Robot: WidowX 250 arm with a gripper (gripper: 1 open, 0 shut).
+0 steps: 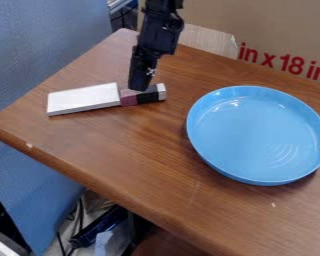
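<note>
A black gripper (141,75) comes down from the top centre, its fingertips just over the dark end of a long white bar-like object (83,98) with a pink and black band, lying flat on the wooden table (136,170). I cannot tell whether the fingers are open or shut, or whether they touch the object. A light blue plate (256,135) lies to the right.
A cardboard box (276,30) with red printing stands behind the table. A blue-grey panel (36,50) borders the left. The table's left edge is close to the white object. Bare wood lies in front and behind.
</note>
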